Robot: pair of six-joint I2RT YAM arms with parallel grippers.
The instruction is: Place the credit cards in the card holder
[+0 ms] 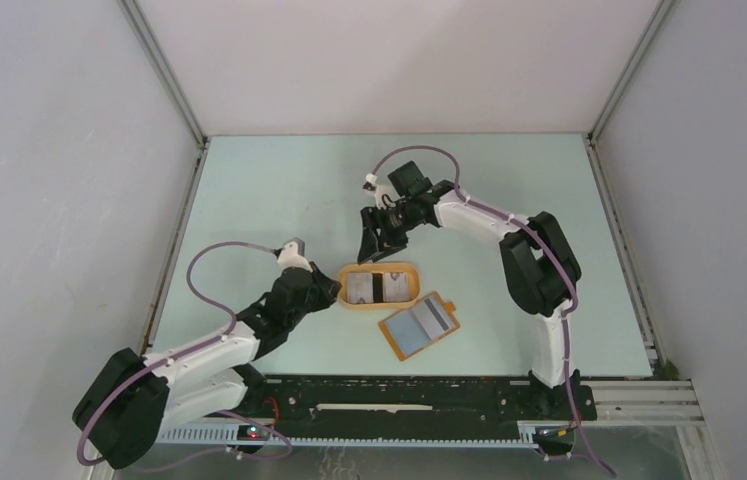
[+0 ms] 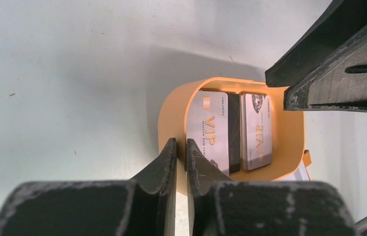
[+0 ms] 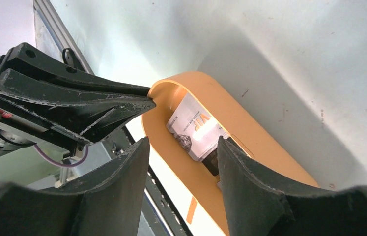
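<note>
An orange oval card box [image 1: 379, 305] holds white VIP cards [image 2: 206, 123] and a dark card [image 2: 234, 132] between them. My left gripper is shut on the box's left end wall; in the right wrist view it grips that rim from outside. My right gripper [image 1: 374, 245] hangs just above the box's far side, fingers spread apart with nothing between them; in the left wrist view its tips are over the box's far end.
An orange-edged card holder [image 1: 419, 325] with grey inserts lies in front of the box, slightly right. The table behind and to both sides is clear.
</note>
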